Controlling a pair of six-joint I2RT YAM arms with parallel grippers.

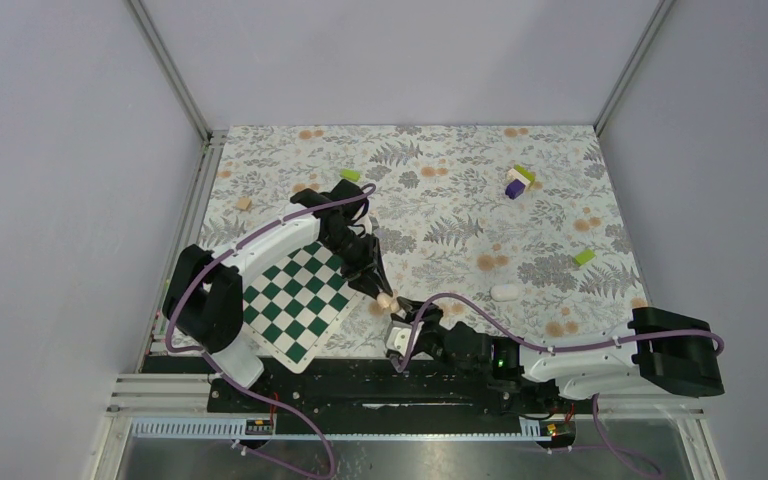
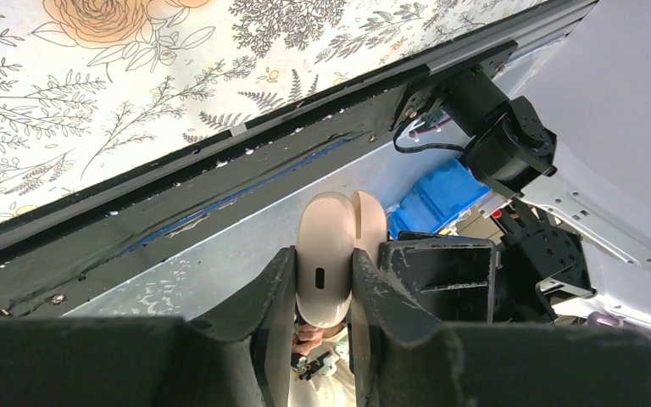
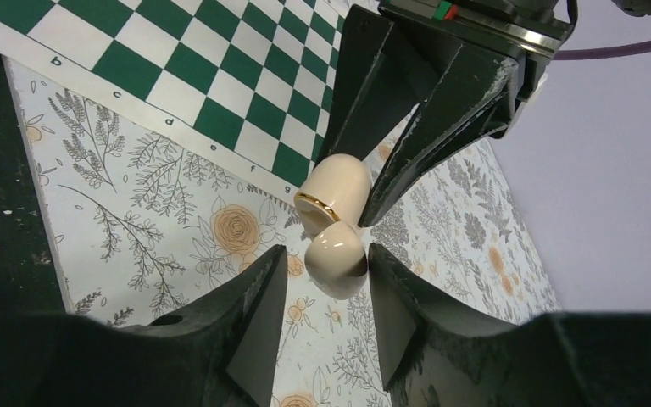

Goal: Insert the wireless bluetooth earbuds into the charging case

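My left gripper holds a cream earbud case (image 2: 324, 254) between its fingertips over the front edge of the table, its lid or second half showing behind it. In the right wrist view the cream body (image 3: 339, 182) with a gold band is between the left fingers, and a glossy cream piece (image 3: 336, 259) sits against it, toward my right gripper. The right fingertips are at either side of that piece; whether they touch it is hard to tell. Whether an earbud is seated is not visible.
A green-and-white checkerboard (image 1: 295, 300) lies at the left. A white oval object (image 1: 505, 292), a green block (image 1: 583, 257) and a purple block (image 1: 515, 189) lie on the right of the floral mat (image 1: 440, 200). The middle back is clear.
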